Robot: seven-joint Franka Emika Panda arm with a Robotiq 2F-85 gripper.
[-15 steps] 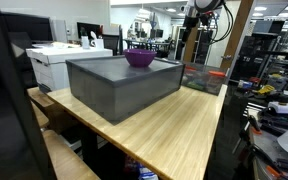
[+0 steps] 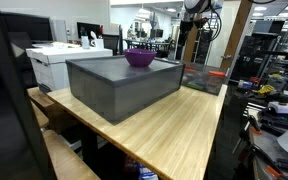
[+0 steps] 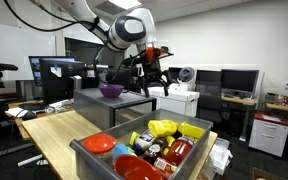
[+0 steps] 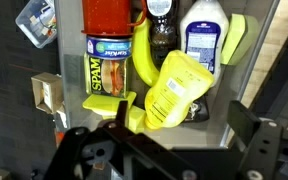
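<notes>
My gripper stands open above a grey bin, nothing between its fingers; in exterior view 2 the gripper [image 3: 154, 86] hangs well clear of the bin [image 3: 97, 164]. Below it in the wrist view lies a yellow container [image 4: 179, 88], tilted, near the bin's end. Beside that are a SPAM can [image 4: 108, 72] and a small yellow item [image 4: 109, 105]. Further along come a red mug [image 4: 106, 16], a yellow curved item [image 4: 142, 52], a dark bottle [image 4: 164, 28] and a white bottle [image 4: 202, 32].
A purple bowl [image 2: 140, 58] sits on a long grey box [image 2: 124, 92] on the wooden table [image 2: 169, 138]. The table's near part is bare. Red round items [image 3: 99, 143] lie in the bin's near end. A white cabinet [image 3: 269, 133] stands behind.
At the far end, the arm has shifted only slightly. The bowl, the grey box and the table look unmoved.
</notes>
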